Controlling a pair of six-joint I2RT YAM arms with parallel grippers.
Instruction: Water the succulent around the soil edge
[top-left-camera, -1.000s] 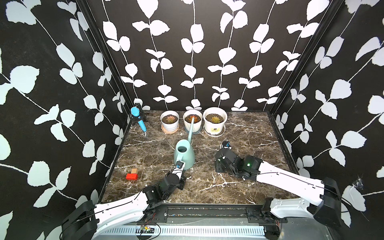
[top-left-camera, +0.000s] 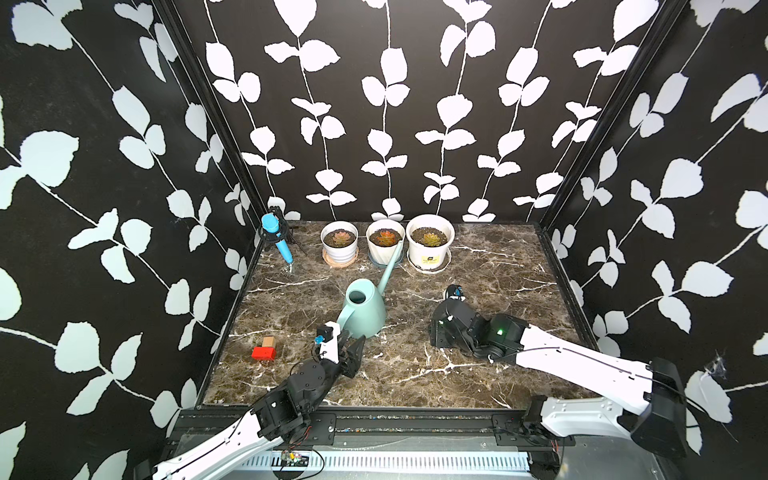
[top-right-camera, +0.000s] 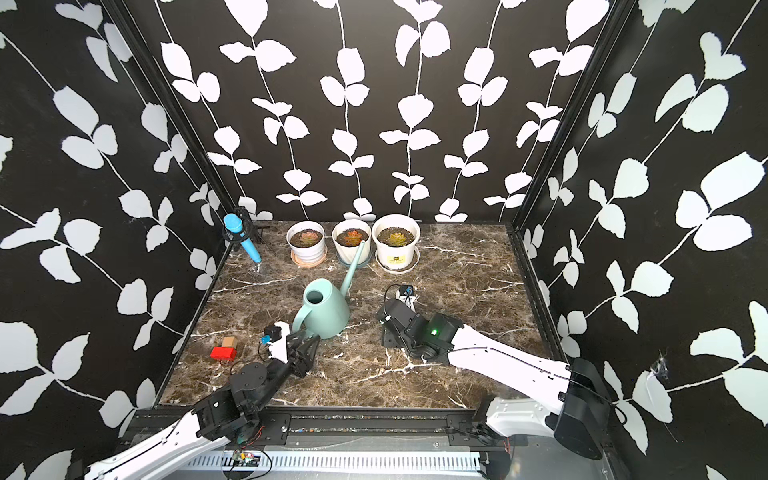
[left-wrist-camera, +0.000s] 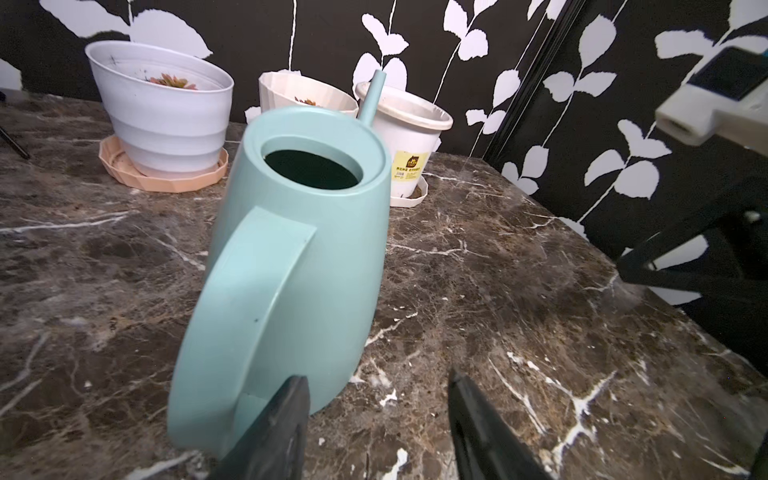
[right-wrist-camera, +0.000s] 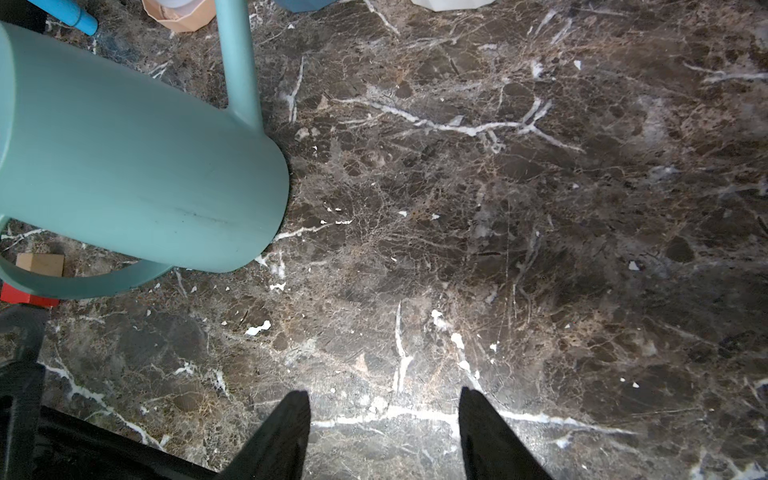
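Observation:
A mint watering can (top-left-camera: 364, 316) stands mid-table, its spout rising toward the middle of three potted succulents (top-left-camera: 385, 237). The left pot (top-left-camera: 339, 248) and right pot (top-left-camera: 429, 249) flank it on saucers. My left gripper is low beside the can's handle (left-wrist-camera: 220, 312), fingers apart, nothing between them; in the top left view it is at the can's near side. My right gripper is open over bare marble, to the right of the can.
A red block (top-left-camera: 263, 353) with a tan piece lies at the front left. A blue microphone-like tool (top-left-camera: 281, 245) in a black stand is at the back left. The right side of the table is largely clear.
My left gripper has drawn back leftward from the can's handle, and the arm has shifted. The can has turned slightly and sits a little farther left. The right arm has barely moved.

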